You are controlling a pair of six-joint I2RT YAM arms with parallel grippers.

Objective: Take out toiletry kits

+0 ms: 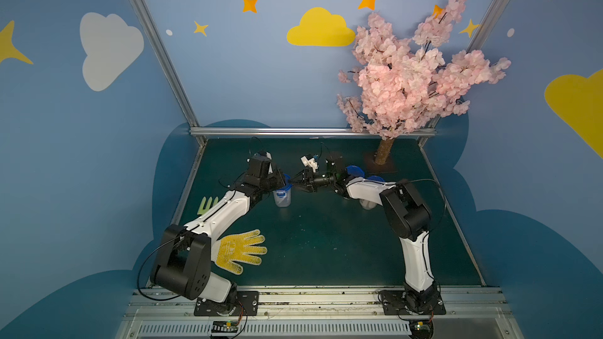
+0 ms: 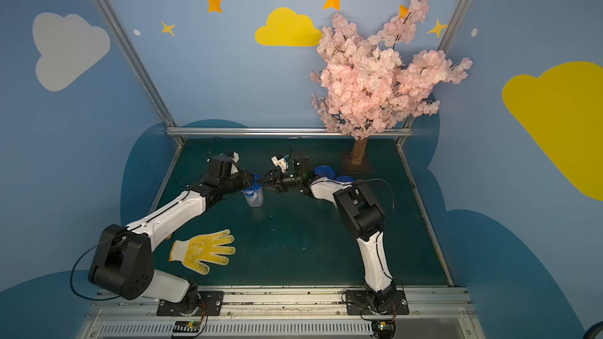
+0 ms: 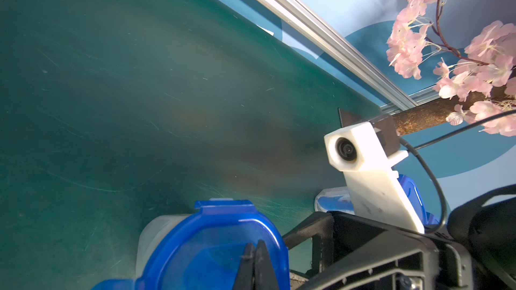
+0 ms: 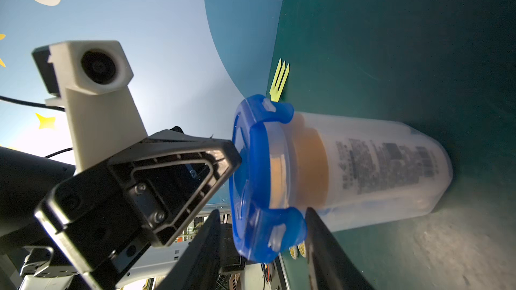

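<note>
A translucent container (image 4: 365, 166) with a blue lid (image 4: 252, 166) stands upright on the dark green table. Its lid's side flaps show in the right wrist view. In the left wrist view, my left gripper is shut, its fingertips together over the blue lid; nothing shows between them, and I cannot tell whether they touch it. My right gripper stands open, its two fingers on either side of a near lid flap, from this angle. From above, both grippers meet at the container (image 1: 282, 198), partly covering its lid.
More blue-lidded containers (image 1: 368, 202) stand behind the right forearm, partly hidden. A yellow glove (image 1: 240, 251) and a pale fork-shaped item (image 1: 206, 204) lie at left. The blossom tree (image 1: 402, 75) rises at the back right. The front middle of the table is clear.
</note>
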